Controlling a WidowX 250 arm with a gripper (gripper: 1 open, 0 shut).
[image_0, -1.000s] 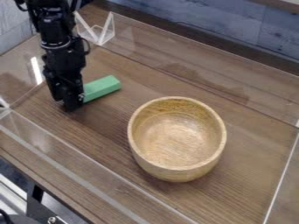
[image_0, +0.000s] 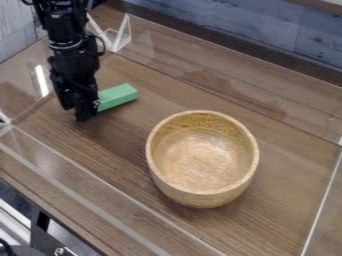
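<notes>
The black gripper (image_0: 83, 106) reaches down from the top left, its fingertips low at the table on the left side of a green block (image_0: 118, 98). The block lies at a slant on the wooden table. Whether the fingers are open or shut on the block is too dark and small to tell. A tan round bowl (image_0: 202, 152) stands to the right, nearer the front.
The wooden table (image_0: 274, 215) has free room to the right, behind the bowl and at the front left. A dark blue panel (image_0: 254, 25) runs along the back.
The gripper has shifted very slightly toward the top of the picture. The block and bowl look unmoved.
</notes>
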